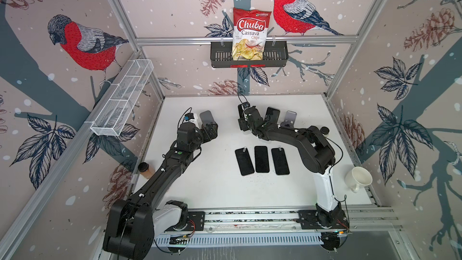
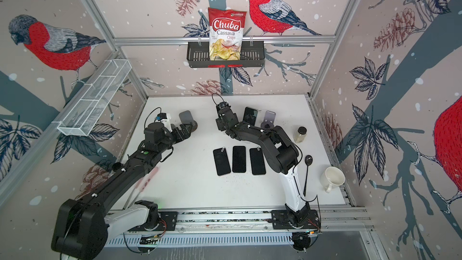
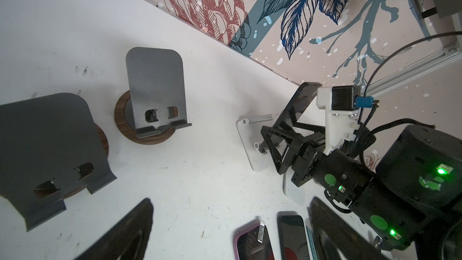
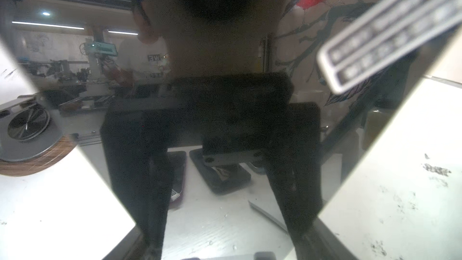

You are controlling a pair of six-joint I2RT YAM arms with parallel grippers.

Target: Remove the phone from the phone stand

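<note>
A dark, glossy phone leans back at the far middle of the table, and its mirror-like screen (image 4: 231, 53) fills most of the right wrist view. My right gripper is shut on its lower part, one finger on either side. Beneath it in the left wrist view is a pale phone stand (image 3: 255, 139); whether the phone still touches it cannot be told. Over the left side of the table my left gripper is open and empty, well apart from the phone.
Two empty grey stands, a small one (image 3: 157, 86) and a larger one (image 3: 43, 149), are near my left gripper. Right of the held phone are another stand with a phone (image 2: 250, 115) and a grey stand (image 2: 270, 116). Three phones lie mid-table, including the centre phone (image 1: 261, 159).
</note>
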